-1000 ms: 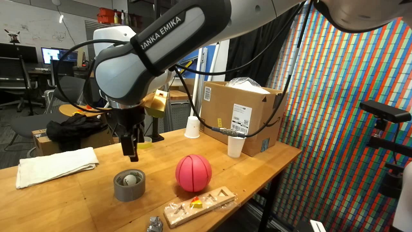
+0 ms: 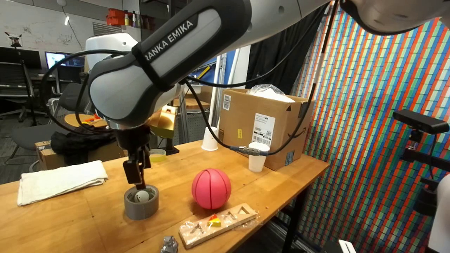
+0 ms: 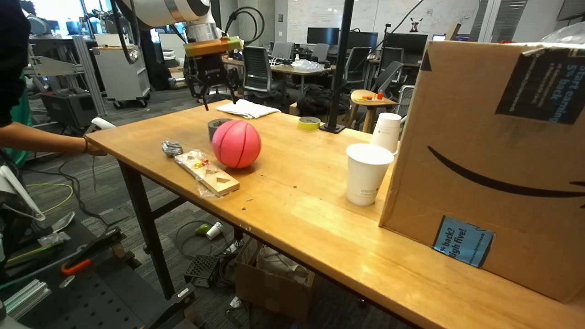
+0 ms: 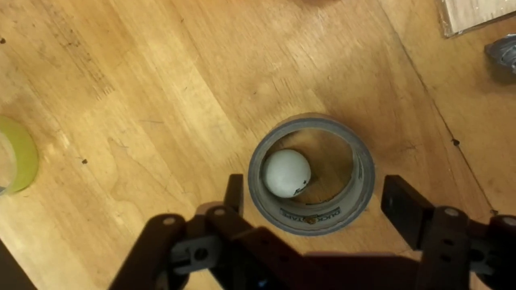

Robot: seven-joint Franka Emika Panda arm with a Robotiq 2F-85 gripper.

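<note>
A grey duct tape roll point(image 4: 363, 188) lies flat on the wooden table. Inside its hole rests a white ball point(image 4: 286, 173), against the roll's inner wall on the left in the wrist view. My gripper hangs above the roll, its dark fingers point(image 4: 404, 203) spread wider than the roll, one to each side in the wrist view, with nothing held. In exterior view 1 the fingertips appear just above the roll's far rim. From exterior view 2 the pink ball hides much of the tape roll point(image 3: 215, 127), and the white ball cannot be seen.
A pink ball point(image 2: 211, 189) and a wooden shape board point(image 2: 219, 225) lie to the roll's right, with crumpled silver tape point(image 2: 169, 244) in front. Behind are a yellow tape roll point(image 2: 158, 156) and a white cloth point(image 2: 63, 181). White cups point(image 2: 258, 158) stand beside a large cardboard box point(image 2: 236, 118).
In exterior view 1 my gripper has come down and shifted left, closer to the tape roll. The roll and the white ball have stayed in place.
</note>
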